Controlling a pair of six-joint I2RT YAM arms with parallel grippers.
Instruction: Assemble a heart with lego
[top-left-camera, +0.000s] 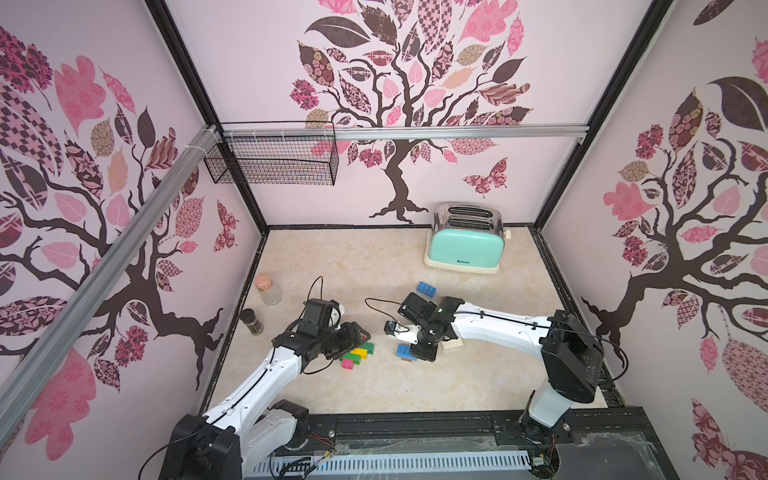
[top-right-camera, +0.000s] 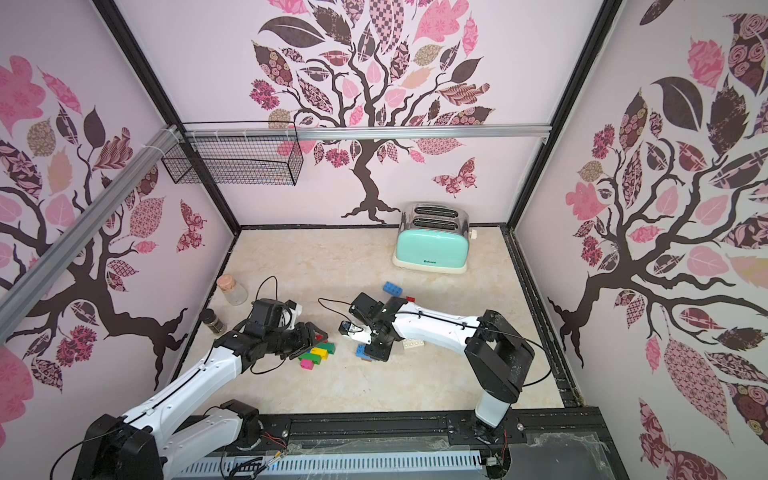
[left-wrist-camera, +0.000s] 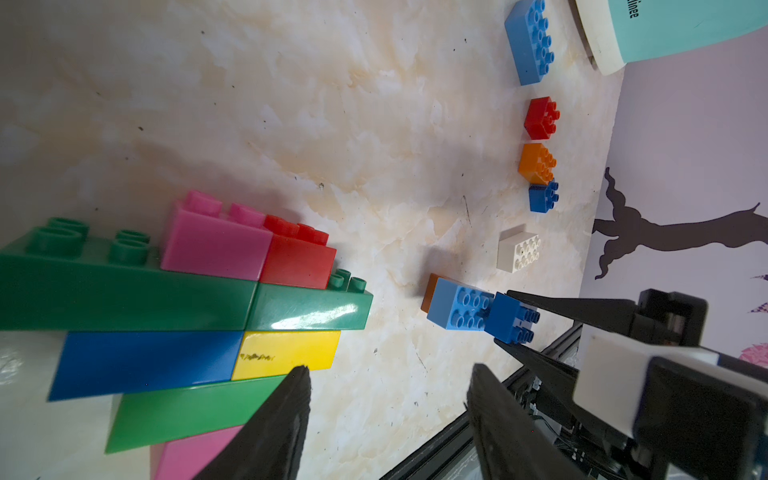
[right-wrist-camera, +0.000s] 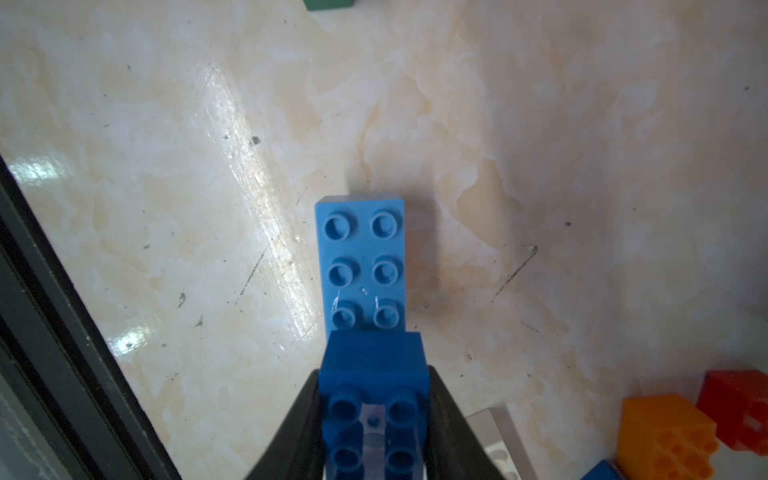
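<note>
My right gripper is shut on a dark blue brick (left-wrist-camera: 504, 318), held at the end of a light blue brick (right-wrist-camera: 361, 248) that has an orange-brown brick (left-wrist-camera: 429, 294) beneath it. Whether the two blue bricks touch or are apart I cannot tell. My left gripper stands open over the stepped group of joined bricks: green (left-wrist-camera: 120, 292), dark blue (left-wrist-camera: 148, 360), yellow (left-wrist-camera: 284, 352), pink (left-wrist-camera: 212, 248) and red (left-wrist-camera: 296, 262), with nothing between its fingers.
Loose light blue (left-wrist-camera: 525, 44), red (left-wrist-camera: 537, 120), orange (left-wrist-camera: 534, 164), dark blue (left-wrist-camera: 541, 198) and white (left-wrist-camera: 516, 252) bricks lie toward the back and right. A toaster (top-left-camera: 464, 244) stands at the back, two jars (top-left-camera: 269, 292) at the left.
</note>
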